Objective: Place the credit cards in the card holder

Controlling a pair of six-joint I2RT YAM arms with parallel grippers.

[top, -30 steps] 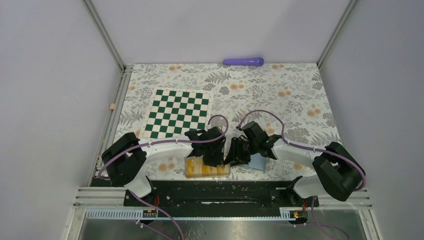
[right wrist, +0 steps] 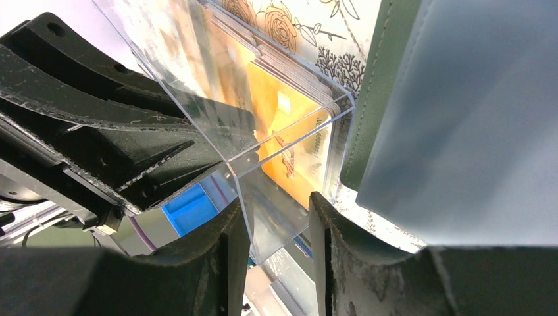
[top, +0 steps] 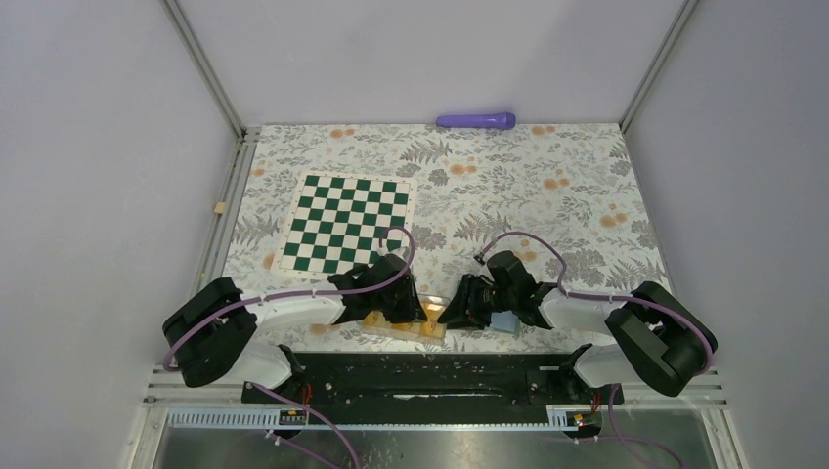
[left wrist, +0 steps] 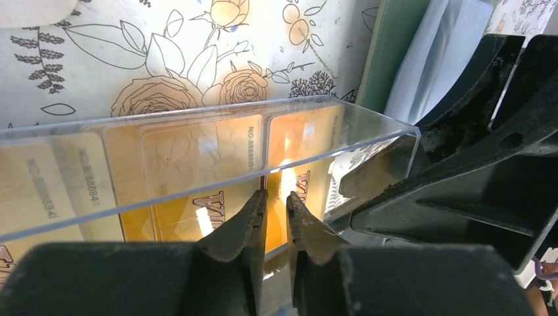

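A clear acrylic box (left wrist: 59,217) holding several stacked orange credit cards (left wrist: 197,171) lies at the table's near edge. My left gripper is over its near side at a card, fingertips slightly apart; whether a card is between them is unclear. My right gripper is at the box's right end, its tips slightly apart, beside the clear end wall. Beside that end lies the card holder, with a green strip (right wrist: 375,99) and translucent blue-grey sleeves (right wrist: 460,125), mostly hidden under the right arm in the top view.
A checkered board (top: 344,215) lies at the back left and a purple microphone (top: 474,121) along the back edge. The middle and right of the floral table (top: 547,186) are clear. Both arms crowd the near centre.
My left gripper has moved leftward in the top view. My right gripper has shifted slightly down toward the near edge.
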